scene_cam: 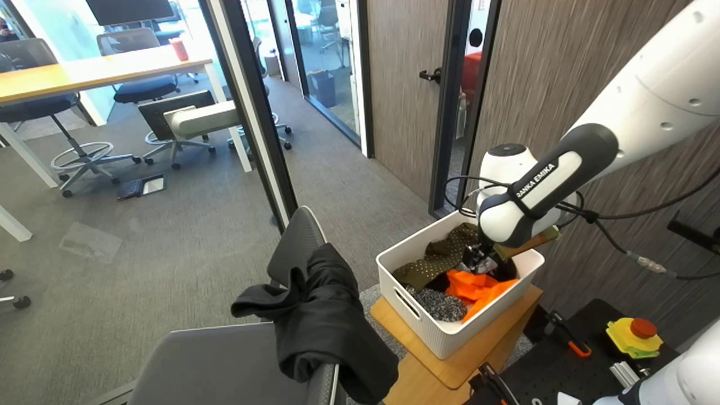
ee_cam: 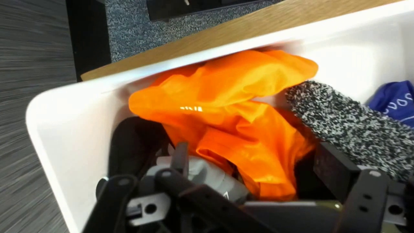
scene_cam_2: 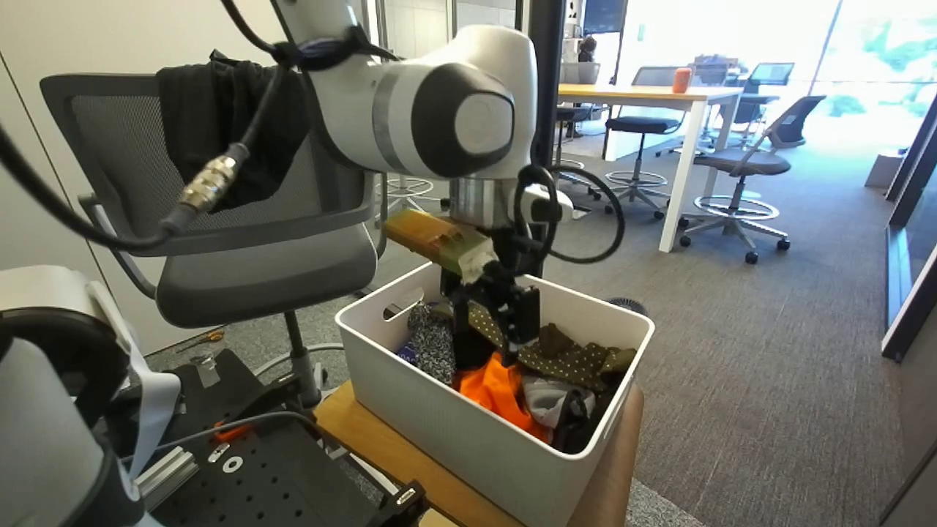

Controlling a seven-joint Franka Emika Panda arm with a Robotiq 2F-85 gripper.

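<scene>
A white basket [scene_cam: 423, 320] holds several crumpled clothes. My gripper [scene_cam_2: 493, 329] points down into it with its fingers wide apart. In the wrist view the gripper has one finger [ee_cam: 180, 158] over a grey cloth [ee_cam: 217, 179] and the other [ee_cam: 336, 167] beside a black-and-white speckled cloth [ee_cam: 349, 124]. Bright orange cloth [ee_cam: 248, 128] spreads across the space ahead of and between the fingers, not clamped. Whether a fingertip touches cloth is unclear. An olive cloth with light dots [scene_cam_2: 566, 360] lies along another side of the basket.
Beneath the basket is a wooden stand [scene_cam: 398, 320]. A chair [scene_cam: 223, 364] draped with a black garment [scene_cam: 324, 317] stands close by. A black work surface [scene_cam: 574, 364] carries a red-and-yellow stop button [scene_cam: 638, 335]. Blue cloth [ee_cam: 396, 103] lies at one basket end.
</scene>
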